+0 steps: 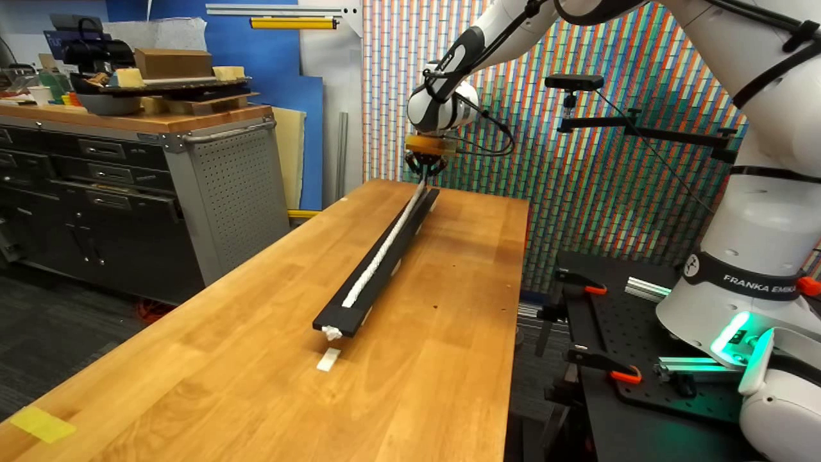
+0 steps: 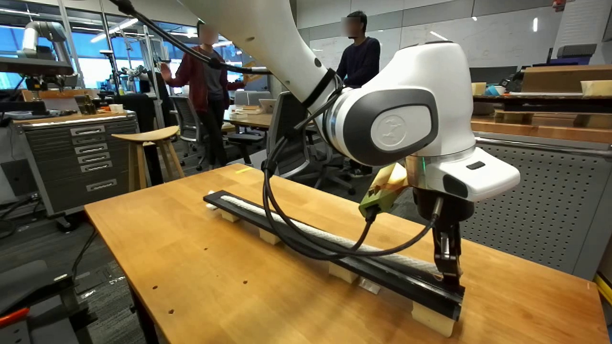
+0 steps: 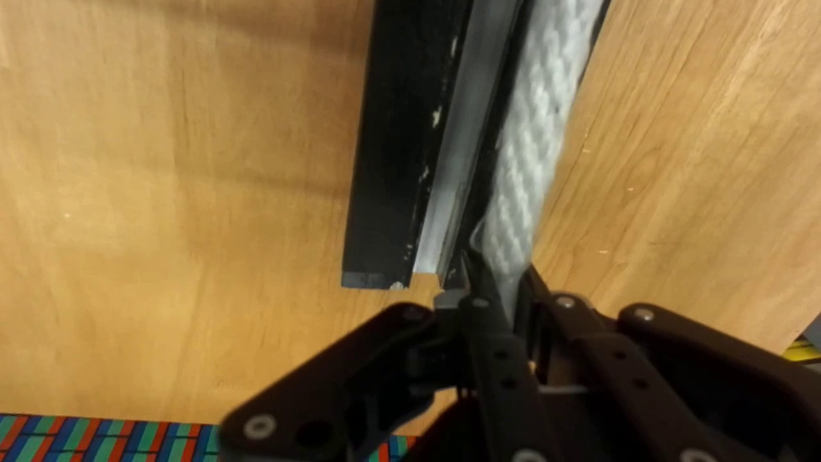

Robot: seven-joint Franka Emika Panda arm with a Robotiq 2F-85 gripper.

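Observation:
A thick white rope (image 1: 377,262) runs lengthwise over a long black channel (image 1: 392,262), and its frayed near end pokes out past the channel's near end. At the far end my gripper is shut on the rope, just beyond the channel's end. In the wrist view the held stretch of rope (image 3: 535,131) lies over the channel's right side, while the grey groove (image 3: 465,115) beside it shows bare. From the second exterior view, the gripper (image 2: 450,278) points down at the near right end of the channel (image 2: 401,286).
Several wooden blocks (image 2: 433,319) support the channel above the wooden table (image 2: 189,246). A white strip (image 1: 328,359) lies on the tabletop near the channel's near end. Most of the table is clear. Two people stand in the background.

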